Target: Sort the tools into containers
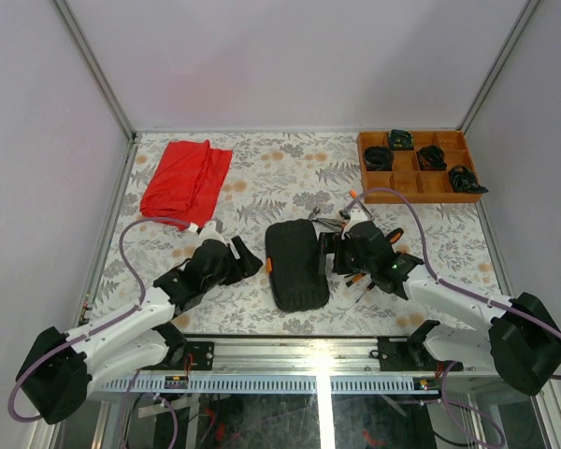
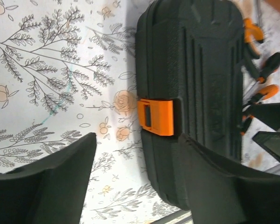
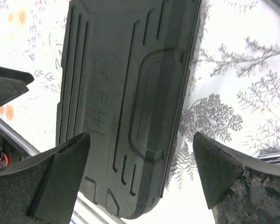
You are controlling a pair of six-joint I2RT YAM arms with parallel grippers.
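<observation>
A black tool case (image 1: 296, 267) lies closed in the middle of the table. Its orange latch (image 2: 156, 116) faces my left gripper, which stands part open, its fingers (image 2: 70, 168) apart and nothing between them. My right gripper is open at the right side of the case (image 3: 126, 93), its fingers spread and empty. Pliers and screwdrivers with orange handles (image 2: 254, 30) lie to the right of the case, partly hidden by it and by my right arm. At the back right stands a wooden organizer (image 1: 390, 192) with several compartments.
Black coiled bundles (image 1: 378, 158) fill some organizer compartments; others are empty. A folded red cloth (image 1: 185, 180) lies at the back left. Between cloth and organizer the patterned tabletop (image 1: 280, 173) is bare.
</observation>
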